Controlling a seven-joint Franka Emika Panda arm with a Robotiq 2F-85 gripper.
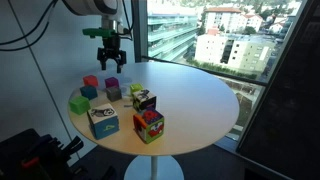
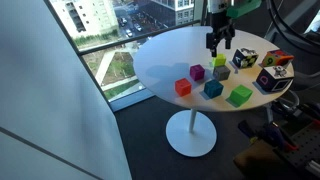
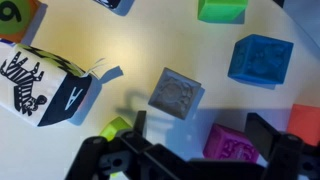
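My gripper is open above the round table, with nothing gripped between its fingers. Ahead of the fingertips in the wrist view lies a small grey cube (image 3: pixel 176 93). A magenta cube (image 3: pixel 230 146) sits by the right finger, partly covered by it, and a lime-green cube (image 3: pixel 115 130) shows beside the left one. Farther right are a blue cube (image 3: pixel 262 60) and a red cube (image 3: pixel 305 124); a green cube (image 3: pixel 222 8) is cut off at the top edge. From the side, the gripper (image 1: pixel 111 70) hangs clearly above the cubes.
Larger printed boxes stand among the cubes: one with a zebra (image 3: pixel 38 85), one white and blue (image 1: pixel 103 121), one multicoloured (image 1: pixel 149 126). Bare white tabletop (image 1: pixel 195 95) spreads across the side away from the cubes. Windows lie beyond the table.
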